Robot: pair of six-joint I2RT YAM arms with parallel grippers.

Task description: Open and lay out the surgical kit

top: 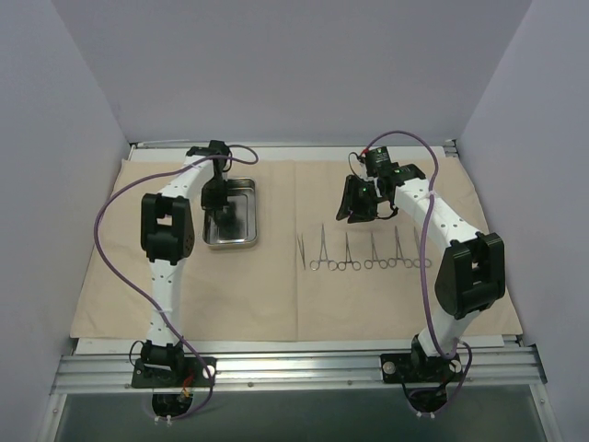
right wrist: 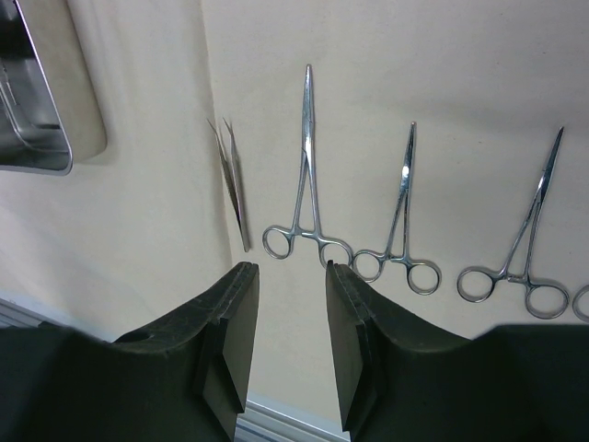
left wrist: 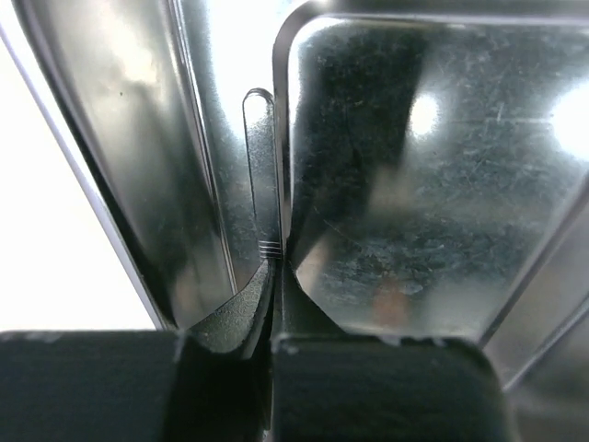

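Observation:
In the left wrist view a thin scalpel handle (left wrist: 262,170) lies flat in the metal tray (top: 244,244), along the edge of its raised floor. My left gripper is shut, its tips meeting over the handle's ridged near end with nothing seen between them. The near end of the handle is hidden under the fingers. Over the cloth on the right, my right gripper stands open and empty. Laid out below it are the tweezers (right wrist: 235,184) and several clamps or scissors, among them a long clamp (right wrist: 308,175) and a shorter one (right wrist: 405,212).
A beige cloth (top: 248,295) covers the table, with bare room in front of the tray and in front of the instrument row. The tray's side wall (left wrist: 87,175) rises close to the left gripper. Purple cables (top: 120,262) arc over both arms.

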